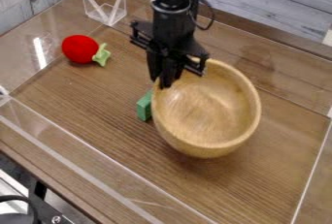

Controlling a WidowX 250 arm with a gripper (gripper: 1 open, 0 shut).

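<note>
My black gripper (168,73) reaches down from the top centre and is shut on the upper left rim of a tan wooden bowl (208,116). The bowl is tilted, its inside facing the camera. Just left of it, partly hidden, a green object (146,107) lies on the wooden surface. The fingertips are hard to make out against the bowl's rim.
A red tomato-like object (80,48) with green leaves lies at the upper left. A clear angular item (104,7) is at the back left. The lower middle and right of the wooden surface are clear.
</note>
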